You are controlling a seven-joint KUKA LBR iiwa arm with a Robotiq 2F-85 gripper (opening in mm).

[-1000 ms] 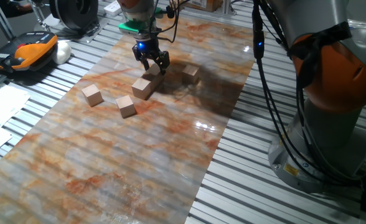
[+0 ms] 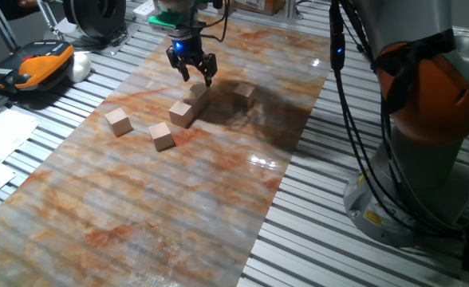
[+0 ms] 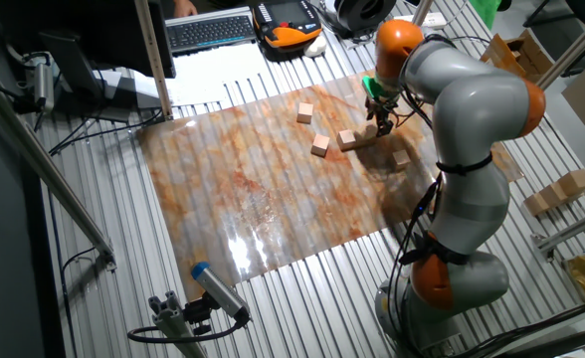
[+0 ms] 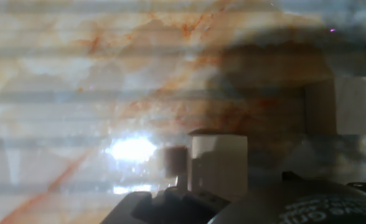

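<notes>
My gripper (image 2: 197, 81) hangs just above the far end of a short row of light wooden blocks, open, with nothing seen between its fingers. The near block of that row (image 2: 181, 114) shows clearly, while the far block (image 2: 200, 92) lies partly below the fingers. Two more blocks stand apart on the near left, a left block (image 2: 118, 122) and a middle block (image 2: 161, 136). To the right of the row is a single block (image 2: 244, 96) in shadow. In the wrist view a pale block (image 4: 223, 163) appears just beyond the dark gripper parts along the bottom edge.
The marbled sheet (image 2: 147, 215) is bare across its near half. My arm's base (image 2: 390, 199) rises on the right. An orange-and-black device (image 2: 35, 65) lies at the left, off the sheet. More blocks (image 3: 558, 193) sit on the slatted table beyond my arm.
My gripper has risen slightly and shifted a little to the left in exterior view 1. The blocks have stayed where they were.
</notes>
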